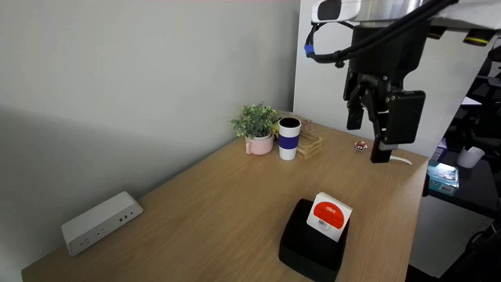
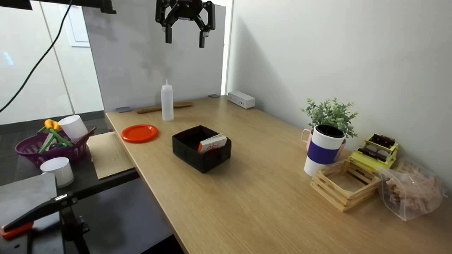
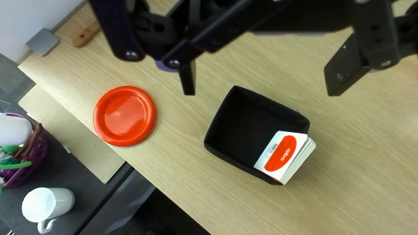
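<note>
My gripper is open and empty, its two fingers wide apart, high above the wooden table. In exterior view 2 the gripper [image 2: 185, 41] hangs in the upper part of the picture, well clear of everything. Below it in the wrist view stands a black fabric box [image 3: 245, 117], open at the top. A small white book [image 3: 282, 150] with a red oval marked "abc" leans inside the box, tilted, its upper end sticking out over the rim. The same book [image 1: 330, 216] shows its cover in exterior view 1.
A red plate [image 2: 139, 133] and a clear squeeze bottle [image 2: 167, 102] stand near the box. Further off are a white cup with a purple band [image 2: 322, 150], a potted plant [image 2: 331, 116], a wooden crate [image 2: 345, 184] and a power strip [image 1: 102, 221]. The table's middle is free.
</note>
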